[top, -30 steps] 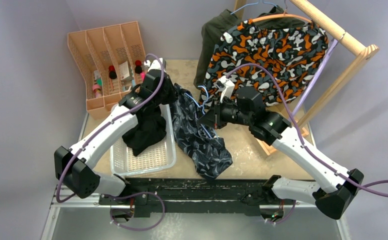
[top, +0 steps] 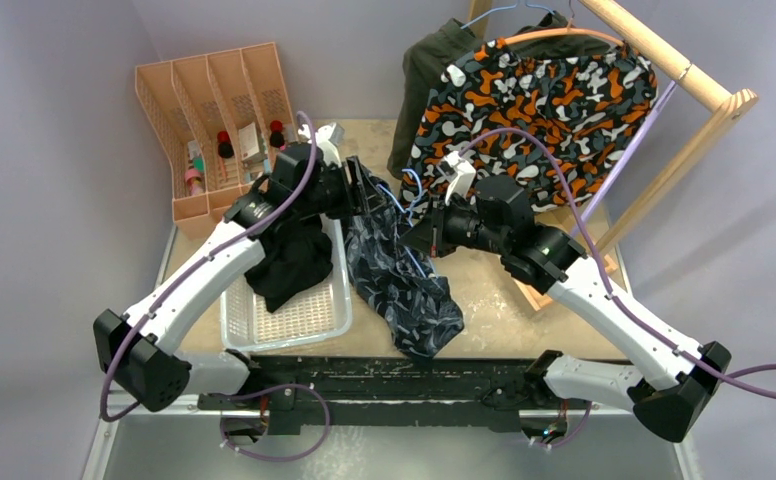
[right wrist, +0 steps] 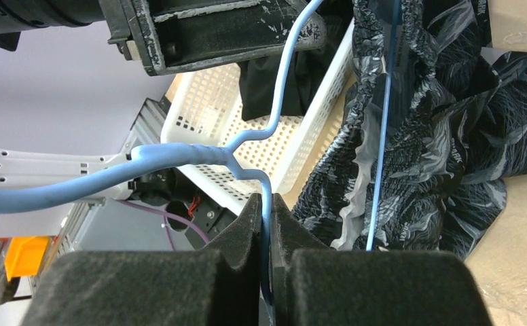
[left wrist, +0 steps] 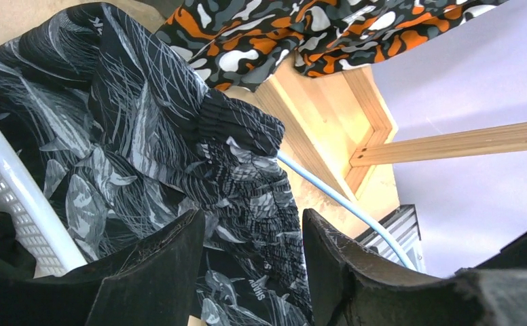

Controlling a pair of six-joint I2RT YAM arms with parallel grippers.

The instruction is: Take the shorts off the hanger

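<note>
Dark patterned shorts (top: 394,290) hang down over the table from a thin blue hanger (right wrist: 179,155). My right gripper is shut on the hanger just beside its twisted neck. In the right wrist view one hanger bar runs in front of the shorts' open waist (right wrist: 366,170), while the other arm passes in front of the left gripper. Above the upper end of the shorts is my left gripper (top: 366,195), open. Its fingers (left wrist: 162,261) have no cloth gripped between them; the gathered waistband (left wrist: 240,122) shows beyond their tips.
A white basket (top: 346,310) with dark cloth inside stands under the left arm. Behind it is a peach divided organizer (top: 209,85). Orange camouflage shorts (top: 544,120) hang on the wooden rack (top: 664,50) at the back right. Bare table (top: 484,310) lies right of the dark shorts.
My left gripper has moved right, toward the hanger, and its fingers now stand apart over the upper end of the shorts. The right arm and hanger have barely moved.
</note>
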